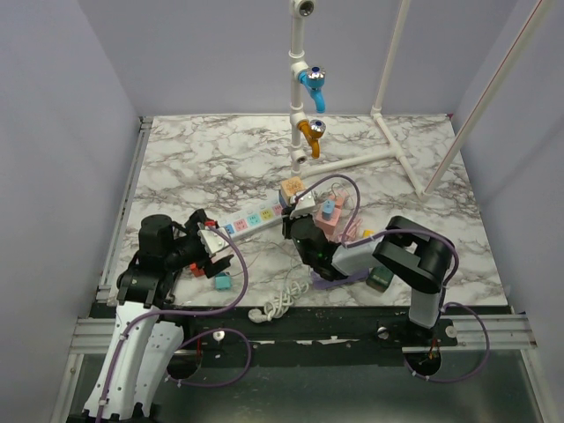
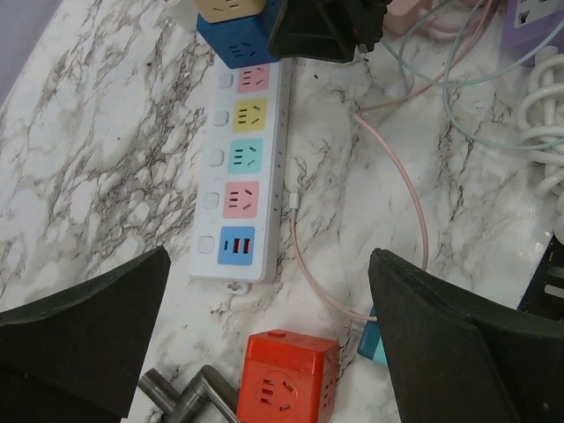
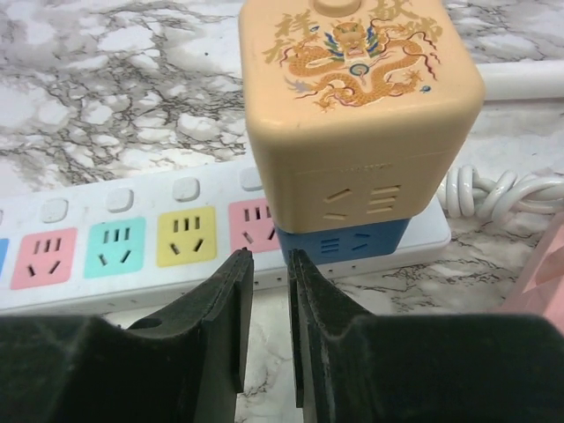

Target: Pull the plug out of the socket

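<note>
A tan cube plug [image 3: 361, 115] with a dragon on top and a blue lower part [image 3: 339, 242] sits at one end of the white power strip [image 3: 79, 198]. In the top view my right gripper [image 1: 298, 216] is at the plug's near side. Its fingertips [image 3: 241, 260] stand close together in the right wrist view, below the plug's lower corner, with a narrow gap where nothing held shows. My left gripper stands open near the strip's other end, nothing between its fingers.
A red cube adapter [image 2: 286, 379] and a teal block [image 1: 223, 281] lie near the left gripper. A pink cable [image 2: 397, 159] runs beside the strip. Pink [image 1: 328, 220] and purple [image 1: 339, 275] blocks crowd the right arm. A coiled white cord [image 1: 278, 304] lies at the front edge.
</note>
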